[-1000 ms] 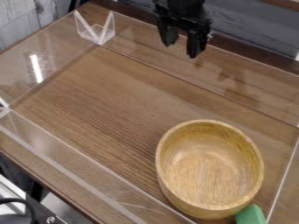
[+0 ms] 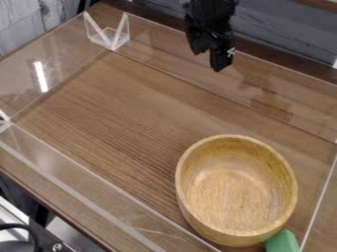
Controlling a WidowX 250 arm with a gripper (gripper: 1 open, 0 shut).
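The black robot gripper [image 2: 211,44] is at the top centre, above the back of the wooden table [image 2: 118,118]. It is small and dark, so how its fingers stand is hard to make out; no object shows clearly in it. A large empty yellow oval bowl [image 2: 235,192] sits at the front right. A small green object [image 2: 281,240] lies at the bottom right corner, beside the bowl, partly out of frame.
A clear, angular rack-like object [image 2: 108,30] stands at the back left. The middle and left of the table are clear. A dark cable [image 2: 20,226] shows at the bottom left corner.
The gripper has shifted slightly and changed its angle at the back of the table. The bowl and the green object are unmoved.
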